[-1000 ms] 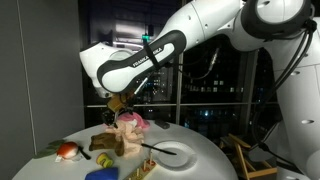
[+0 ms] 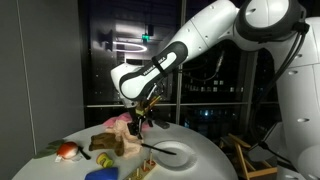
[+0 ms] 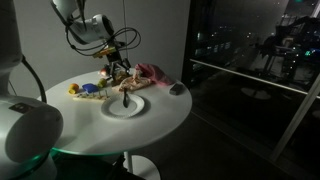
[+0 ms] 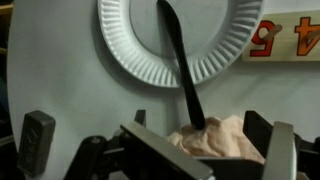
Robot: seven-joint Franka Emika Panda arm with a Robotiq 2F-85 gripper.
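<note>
My gripper [image 2: 142,124] hangs low over the far part of the table, its fingers open. In the wrist view, a crumpled peach cloth [image 4: 228,136] lies beneath and between the spread fingers, which do not grip it. A black utensil [image 4: 182,70] rests on a white paper plate [image 4: 116,40]; its one end reaches over the plate's rim to the cloth. Seen from exterior view 1, the plate [image 2: 203,160] is to the right of the gripper, and the peach cloth [image 2: 128,141] is partly below it.
A dark block [image 4: 36,140] lies alone near the table edge. A wooden board with red and orange numerals [image 4: 290,36] sits beside the plate. A blue object [image 2: 103,174], a red-and-white one [image 2: 67,151] and other small items crowd the left side. Bare table lies around the block.
My gripper has come down and to the right in exterior view 1, nearer the cloth and the plate. The table items look unmoved.
</note>
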